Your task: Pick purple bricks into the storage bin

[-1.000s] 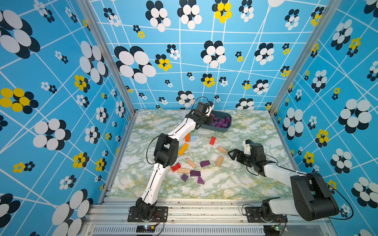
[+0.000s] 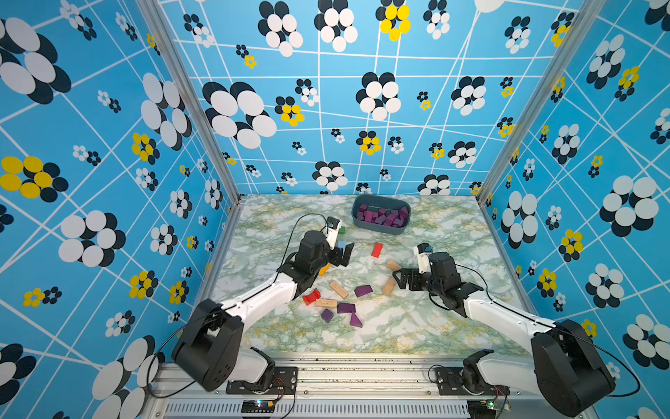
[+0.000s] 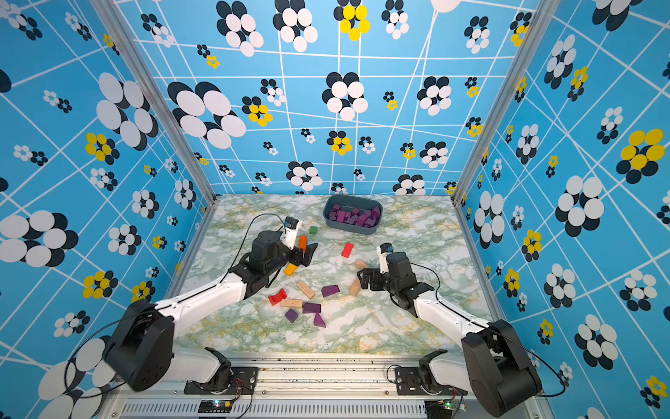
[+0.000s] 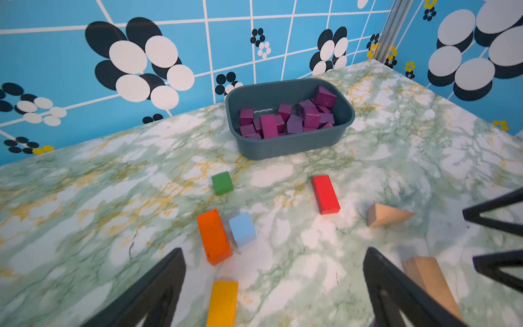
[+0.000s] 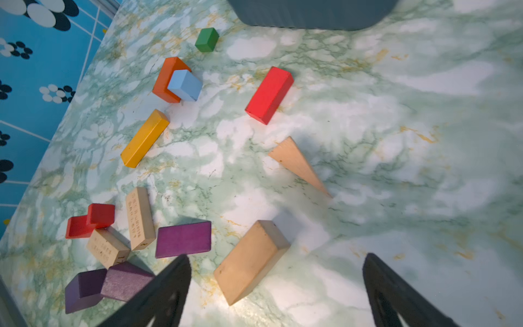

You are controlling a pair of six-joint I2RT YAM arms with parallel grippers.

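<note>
Several purple bricks lie at the front of the table: a flat one (image 2: pixel 363 290), a block (image 2: pixel 346 307), a small one (image 2: pixel 326 315) and a triangular one (image 2: pixel 356 320). The dark storage bin (image 4: pixel 294 147) stands at the back with several purple bricks (image 4: pixel 269 126) inside. My left gripper (image 2: pixel 346 255) hangs open left of the table's middle, empty, with the bin ahead of it in its wrist view. Also open and empty, my right gripper (image 2: pixel 400 278) hovers near the wooden blocks. In the right wrist view the flat purple brick (image 5: pixel 183 239) lies left of a wooden block.
Among the loose pieces are a red brick (image 4: pixel 325 194), an orange brick (image 4: pixel 214 236), a light blue cube (image 4: pixel 242 229), a green cube (image 4: pixel 222 183), a yellow brick (image 5: pixel 145 138) and a wooden wedge (image 5: pixel 297 163). The right side of the table is clear.
My left gripper has come back from over the bin toward the front of the table. The right gripper has moved slightly left. The loose purple bricks lie where they were.
</note>
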